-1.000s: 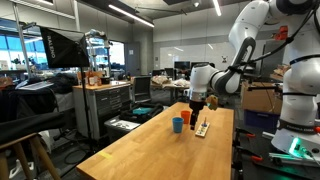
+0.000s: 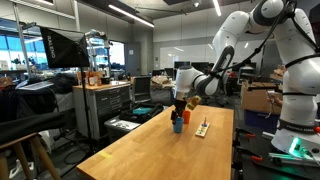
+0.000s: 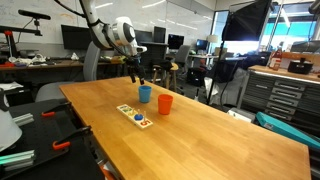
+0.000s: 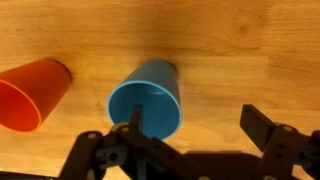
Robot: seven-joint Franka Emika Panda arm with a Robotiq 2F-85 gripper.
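Note:
A blue cup stands on the wooden table, its open rim facing up toward the camera in the wrist view. My gripper is open above the table, its dark fingers spread. One finger overlaps the lower part of the cup's rim from this viewpoint, while the other is over bare wood on the right. Nothing is held between them. An orange-red cup is at the left of that view. Exterior view 2 shows the gripper just beyond and above the blue cup.
A small wooden board with a blue piece lies on the table near both cups. The orange-red cup is close beside the blue one. Much of the table is bare. A tripod lamp stands off the table.
Over the last second my arm has stretched leftward in exterior view 1, carrying the gripper from near the wooden board to the blue cup. Both cups appear unmoved.

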